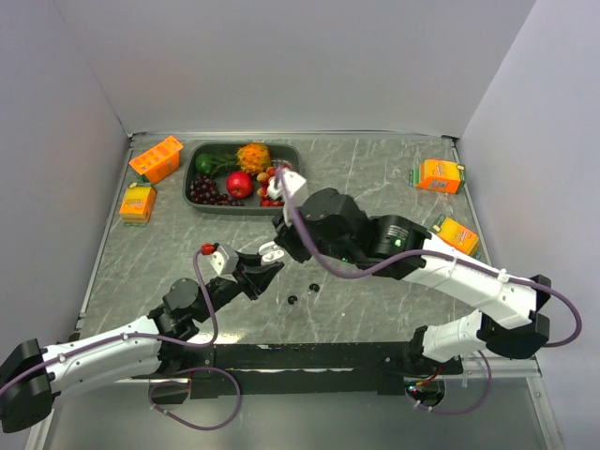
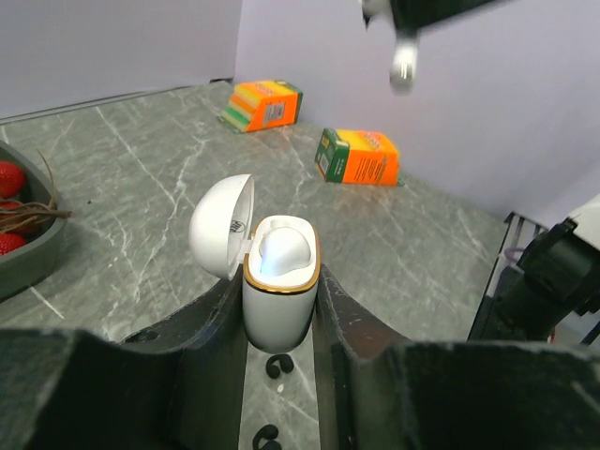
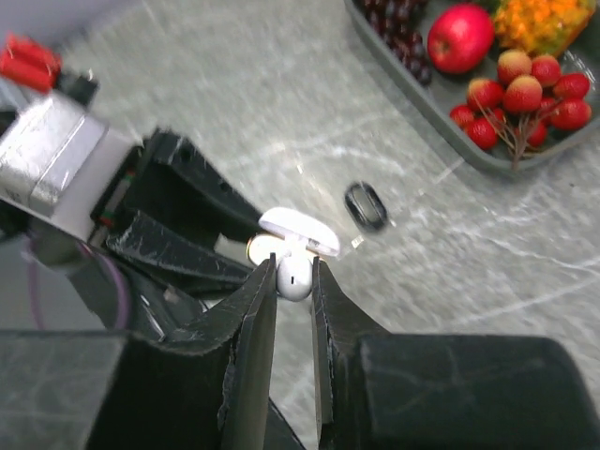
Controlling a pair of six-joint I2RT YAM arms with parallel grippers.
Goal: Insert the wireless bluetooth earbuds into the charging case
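The white charging case (image 2: 279,300), lid (image 2: 216,225) raised, is held upright in my left gripper, which is shut on it; one rounded white shape sits inside. Above it and to the right in the left wrist view hangs a white earbud (image 2: 403,61), in my right gripper, which is shut on that earbud. In the right wrist view the open case lies behind the earbud, below it.
A grey fruit tray (image 1: 244,208) sits at the back. Orange boxes (image 1: 438,175) stand along both sides. Small black pieces (image 1: 292,299) lie on the marble table (image 1: 366,159) in front of the case.
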